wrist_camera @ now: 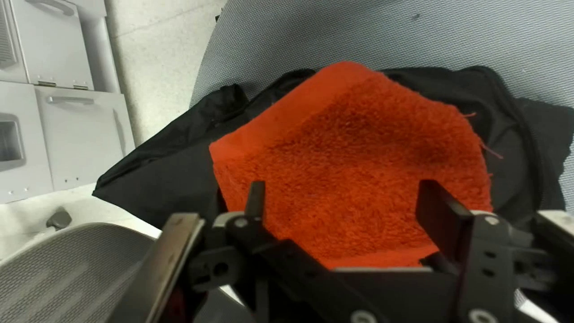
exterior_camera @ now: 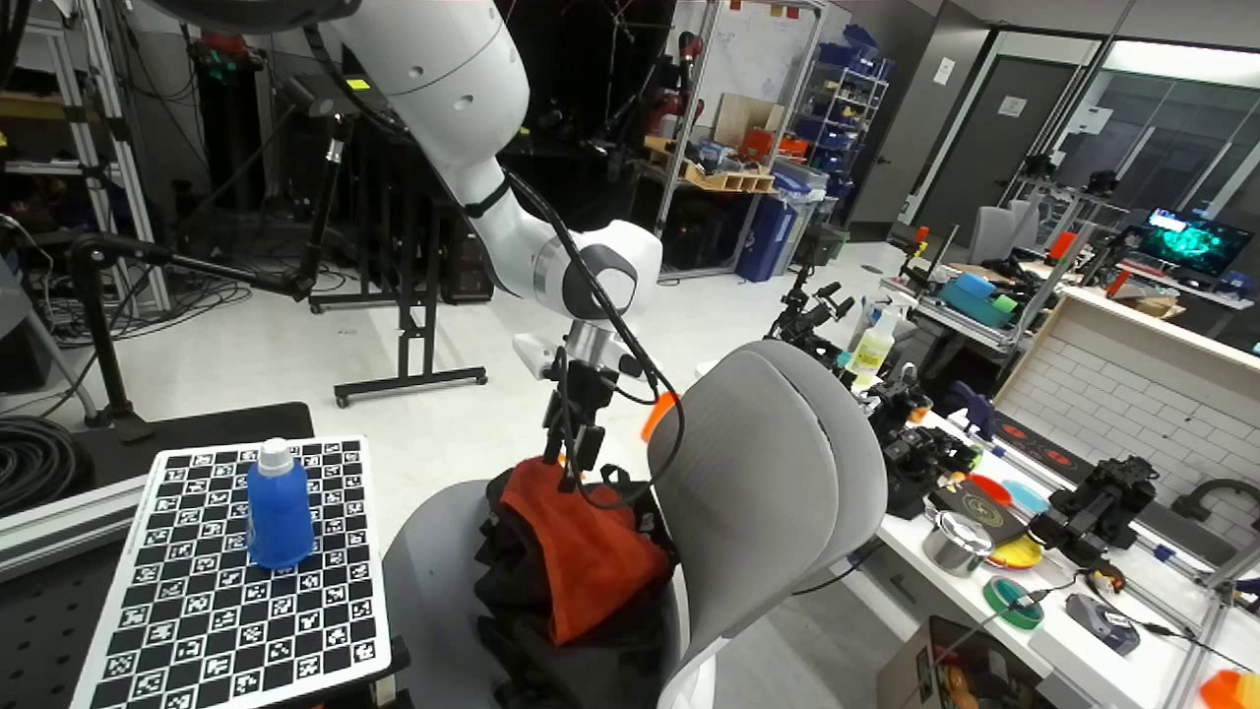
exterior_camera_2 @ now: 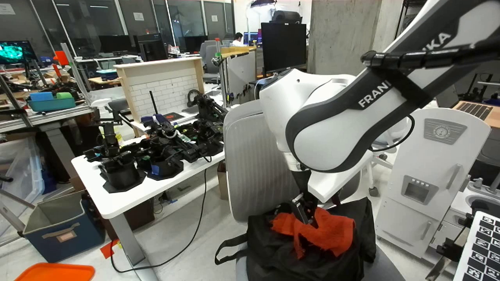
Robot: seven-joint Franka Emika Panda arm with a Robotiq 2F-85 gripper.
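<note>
A red-orange towel [exterior_camera: 591, 549] lies crumpled on a black bag [exterior_camera: 520, 644] on the seat of a grey chair [exterior_camera: 437, 591]. My gripper [exterior_camera: 566, 468] points down, with its fingertips at the upper part of the cloth. From the wrist, the two fingers [wrist_camera: 257, 200] stand wide apart with the towel [wrist_camera: 355, 156] spread beneath and between them. Nothing appears clamped in the gripper. In exterior view 2 the gripper [exterior_camera_2: 304, 213] reaches the towel [exterior_camera_2: 335, 232], and whether the tips touch the fabric is hard to tell.
The chair's backrest [exterior_camera: 768, 473] rises close beside the gripper. A blue bottle [exterior_camera: 279, 508] stands on a checkered board [exterior_camera: 201, 638] to the left. Beyond the chair is a cluttered white table [exterior_camera_2: 103, 201], and a toy fridge [exterior_camera_2: 422, 173] stands nearby.
</note>
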